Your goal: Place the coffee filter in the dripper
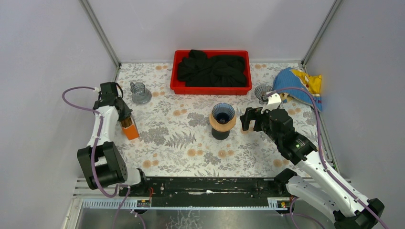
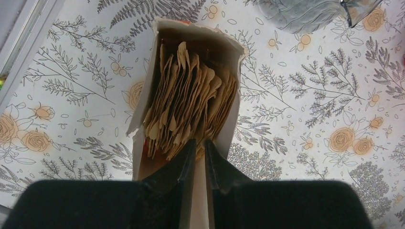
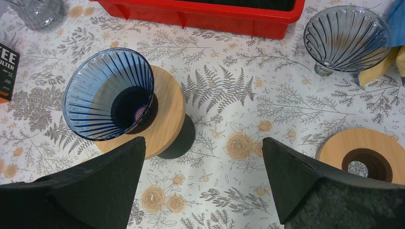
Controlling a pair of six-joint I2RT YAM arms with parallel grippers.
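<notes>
An orange box (image 1: 130, 131) of brown paper coffee filters (image 2: 186, 95) stands at the table's left. My left gripper is over it, fingertips close together at the near edge of the filter stack, only slightly apart; whether they pinch a filter is unclear. The blue ribbed glass dripper (image 3: 83, 105) sits in a wooden-collared stand (image 1: 222, 125) near the table's middle. My right gripper hangs open to the right of the dripper, nothing between its fingers.
A glass pitcher (image 1: 140, 95) is behind the filter box. A red bin (image 1: 210, 89) with dark cloth stands at the back. A glass cone (image 3: 346, 38), another wooden collar (image 3: 334, 148) and a blue-yellow bag (image 1: 301, 93) lie at the right. The centre-left is clear.
</notes>
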